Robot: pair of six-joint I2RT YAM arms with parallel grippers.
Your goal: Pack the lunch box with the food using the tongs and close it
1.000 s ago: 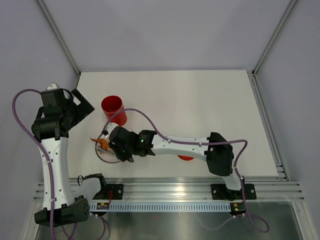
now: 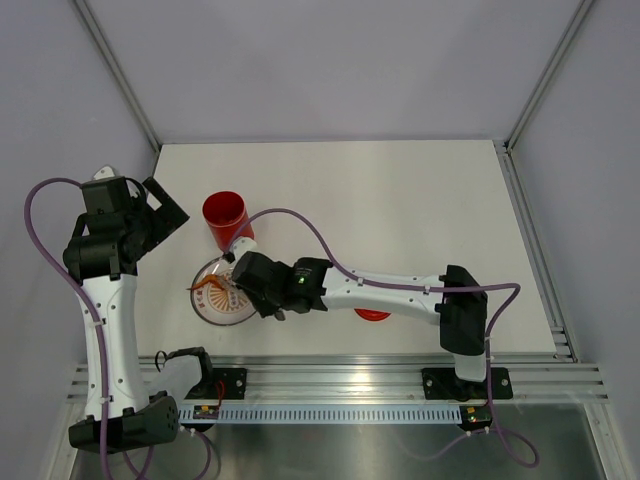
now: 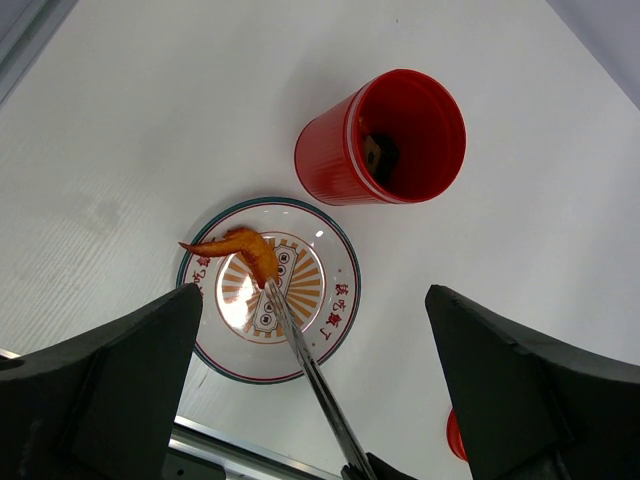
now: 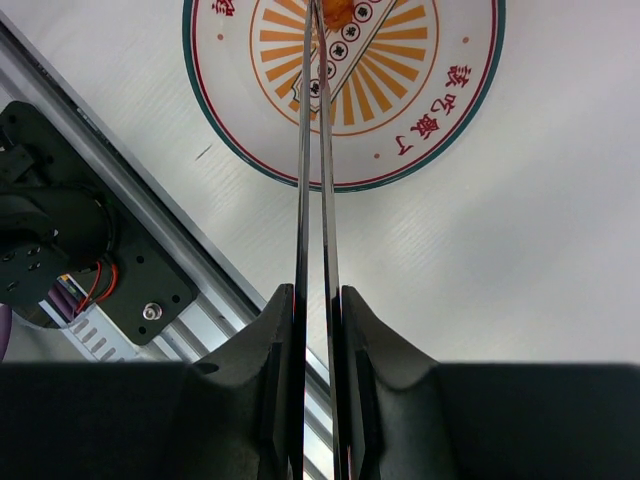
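A fried chicken wing point(image 3: 255, 250) lies on a round white plate point(image 2: 230, 314) with a red-and-green rim, left of centre on the table. My right gripper is shut on a pair of long metal tongs point(image 4: 303, 220), whose tips reach to the wing at the plate's middle. My left gripper stands open over the table, left of the plate in the top view; the tongs seen between its fingers in its wrist view are below it, not held.
A tall red cup point(image 2: 226, 212) with something dark inside stands behind the plate. A red round object point(image 2: 372, 315) is partly hidden under my right arm. The back and right of the table are otherwise clear.
My right arm has shifted slightly to the right, uncovering more of the plate. The wing sits a little further right than before. The left arm has not moved.
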